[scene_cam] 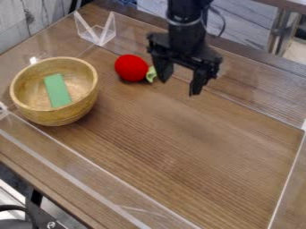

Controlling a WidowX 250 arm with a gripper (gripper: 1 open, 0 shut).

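The dark gripper (184,64) hangs over the upper middle of the wooden table (191,156), its fingers spread open, with nothing visible between them. Left of it lies a round red object (131,66). A small green item (150,73), partly hidden behind the gripper's left side, sits just right of the red one. At the left, a yellow bowl (81,98) holds a flat light-green block (56,93).
A clear, crumpled-looking or wire-like holder (97,29) stands at the back left corner. The right half and front of the table are bare.
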